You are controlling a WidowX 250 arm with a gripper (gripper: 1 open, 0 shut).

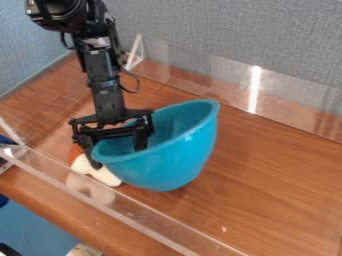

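A blue plastic bowl (181, 150) sits tilted on the wooden table, left of centre. My gripper (115, 150) is down at the bowl's left side, its fingers over or at the rim. Whether it grips the rim I cannot tell. A white object with an orange part (99, 172) lies under and beside the bowl's lower left, partly hidden by the gripper and bowl.
A clear low barrier (160, 225) runs along the front left edge, another along the back wall (241, 90). The table (274, 190) is clear to the right. A dark blue object sits at the far left edge.
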